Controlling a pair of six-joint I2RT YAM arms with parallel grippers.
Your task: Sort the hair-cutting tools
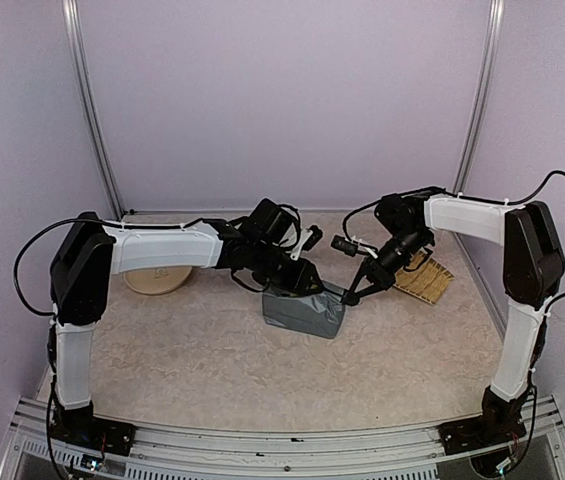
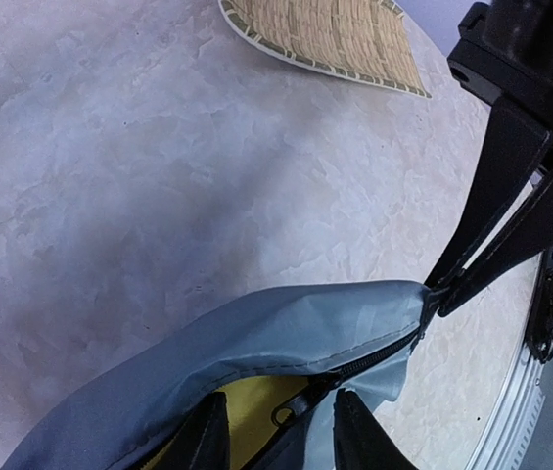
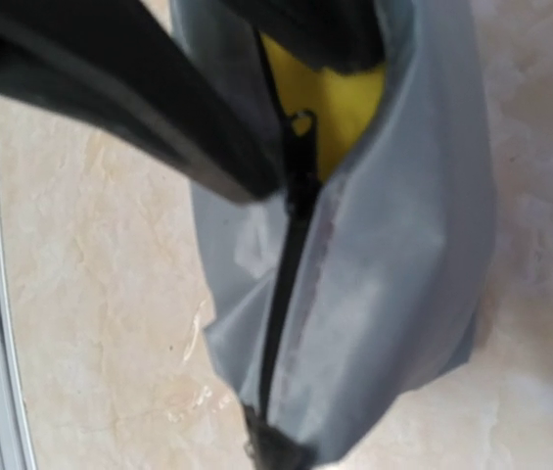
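Observation:
A grey zippered bag (image 1: 304,316) lies in the middle of the table, its mouth partly unzipped with yellow showing inside (image 3: 340,108). At the bag's right end, my right gripper is shut on the end of the zipper edge, pinching the thin fabric. My left gripper is open over the bag's mouth. Its fingers (image 2: 213,436) stand on either side of the black zipper pull (image 2: 300,402), which is not clasped. The right wrist view shows the zipper pull (image 3: 301,147) near the left gripper's fingers. No hair cutting tools can be made out.
A round tan tray (image 1: 158,281) sits at the back left, partly behind the left arm. A woven straw mat lies at the right, behind the right gripper. The front of the table is clear.

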